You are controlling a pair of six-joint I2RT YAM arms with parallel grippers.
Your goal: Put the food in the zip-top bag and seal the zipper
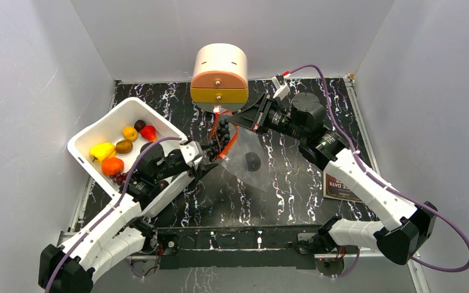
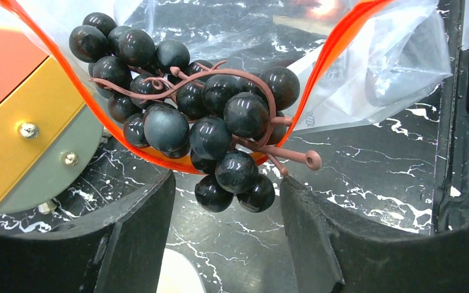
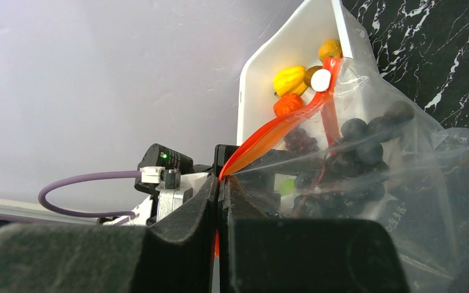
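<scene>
The clear zip top bag (image 1: 253, 168) hangs above the table with its orange-rimmed mouth facing left. My right gripper is shut on that orange rim. Black grapes (image 2: 210, 134) lie across the mouth of the bag: most are inside, while a few grapes and the stem's end poke out over the lower rim. My left gripper stands open just below and in front of them, its fingers (image 2: 140, 226) apart, the protruding grapes between the tips but untouched. A dark round shape (image 1: 253, 161) shows on the bag's lower part.
A white bin (image 1: 82, 146) at left holds several foods, including a yellow pepper (image 1: 102, 151) and an orange pumpkin-like item (image 1: 112, 165). A rounded drawer box (image 1: 220, 67) stands at the back, close to the bag. A book (image 1: 340, 188) lies at right; the front middle is clear.
</scene>
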